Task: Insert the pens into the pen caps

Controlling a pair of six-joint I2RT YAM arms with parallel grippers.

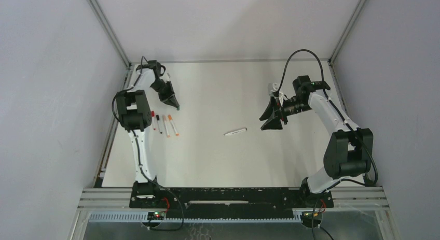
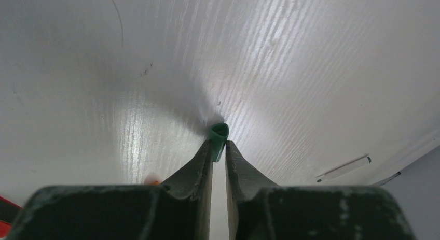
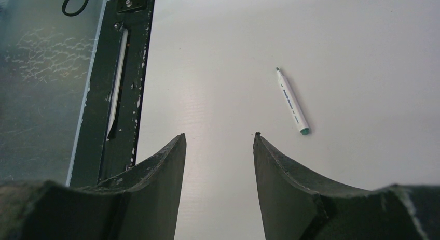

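My left gripper is shut on a green pen cap (image 2: 219, 131), just over the table at the back left. An uncapped white pen (image 1: 235, 131) lies in the middle, green at its end (image 3: 293, 102). My right gripper stands open and empty, raised to the right of that pen. Below the left gripper in the top view lie several pens in a row: red (image 1: 153, 121), black (image 1: 159, 124) and orange (image 1: 173, 125).
The table's middle and back (image 1: 218, 89) are bare apart from the white pen. A dark rail (image 3: 135, 58) runs along the front edge, with walls on the other sides.
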